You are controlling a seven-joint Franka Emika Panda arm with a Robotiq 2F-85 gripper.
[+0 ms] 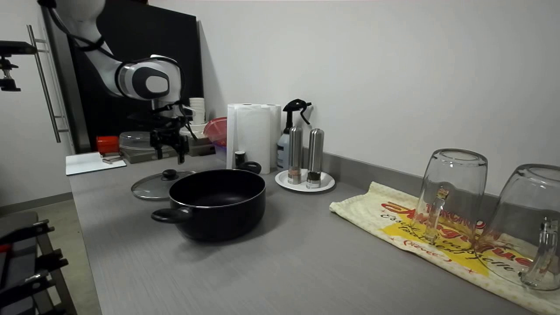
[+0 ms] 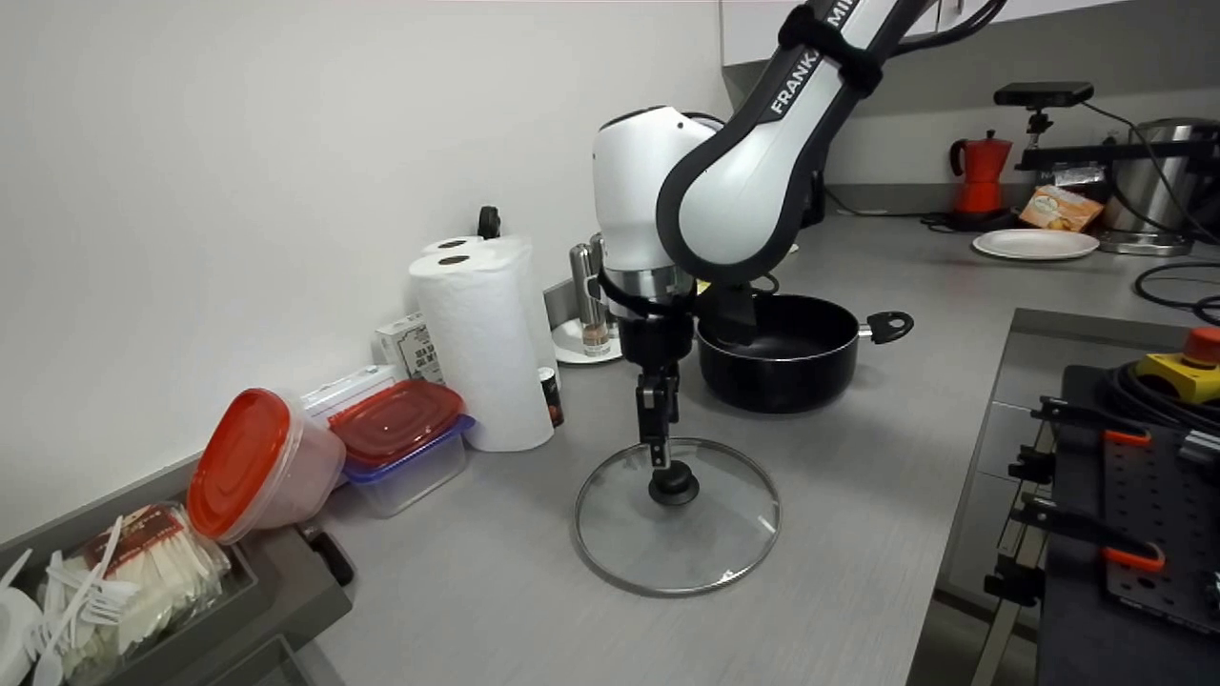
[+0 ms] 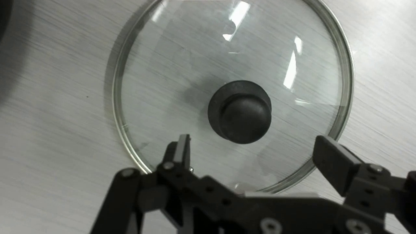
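A round glass lid (image 2: 721,543) with a metal rim lies flat on the grey counter. Its black knob (image 3: 245,113) points up near the centre of the wrist view. Above the lid hangs my gripper, its two fingers wide apart and nothing between them. In exterior view 1 the gripper (image 1: 170,155) is just over the knob (image 1: 169,175), clear of it. Beside the lid stands a black two-handled pot (image 1: 218,220), uncovered; no contents show in the part of its inside that I can see.
Paper towel rolls (image 2: 480,343), plastic containers (image 2: 395,440) and a cutlery tray (image 2: 274,612) line the wall side. A white plate (image 1: 325,183) carries two steel mills behind the pot. Two upturned glass mugs (image 1: 451,194) stand on a cloth. Counter around the lid's front is clear.
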